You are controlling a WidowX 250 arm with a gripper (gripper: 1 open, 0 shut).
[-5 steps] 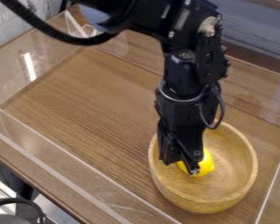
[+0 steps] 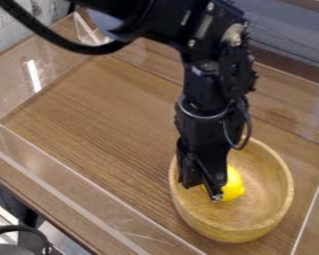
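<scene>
A tan bowl (image 2: 259,213) sits at the right of the table, holding a yellow object (image 2: 231,185). My black gripper (image 2: 203,182) reaches down from the top over the bowl's left half, its tip in front of part of the yellow object. Whether the fingers are shut, and whether they touch the object, I cannot tell from this view.
The wooden table (image 2: 89,129) is bare to the left of the bowl. Clear panels edge it on the left and right, and a wall runs along the back. A black cable shows at the lower left.
The gripper has shifted very slightly; the bowl and yellow object look nearly the same as before.
</scene>
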